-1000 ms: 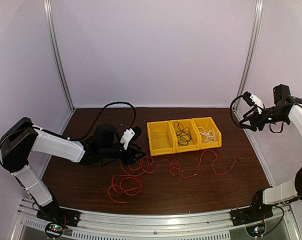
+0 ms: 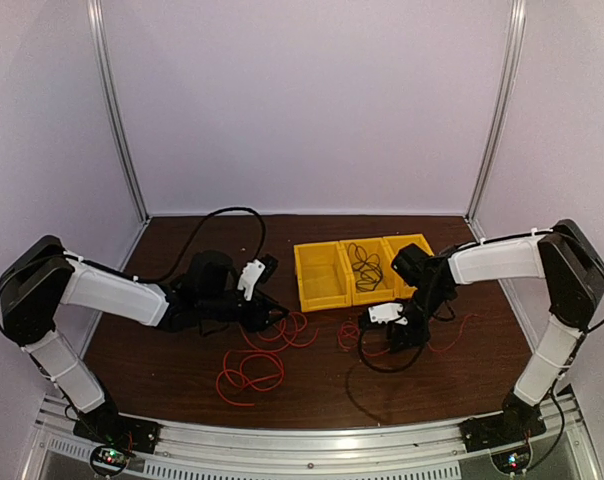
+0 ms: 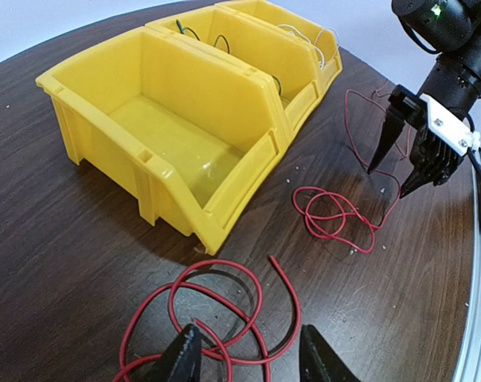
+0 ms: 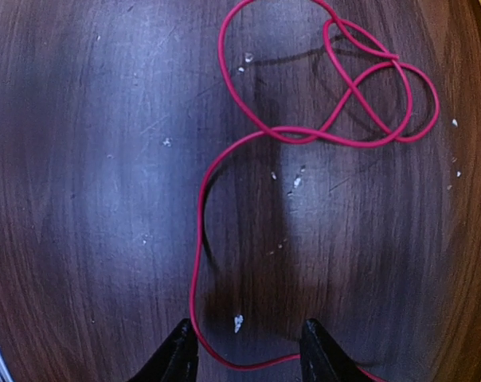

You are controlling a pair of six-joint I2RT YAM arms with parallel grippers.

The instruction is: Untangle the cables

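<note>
Red cables lie loose on the brown table. One forms loops [image 2: 252,385] at the front left, under my left gripper [image 2: 272,315]; in the left wrist view its loops [image 3: 256,302] are just beyond the open fingers. A second red cable lies right of it, with crossed loops and a long tail, seen from above in the right wrist view [image 4: 198,239]. My right gripper hangs low over that cable, fingers apart, nothing visible between them except the cable [image 4: 252,366] passing on the table below.
Three yellow bins [image 2: 322,300] stand behind the cables: the left one empty, the middle with a dark cable [image 2: 367,270], the right with a white one [image 3: 308,36]. The table's front right is mostly clear.
My right arm has swung from high at the right side, left and down over the right red cable. The left arm has barely moved.
</note>
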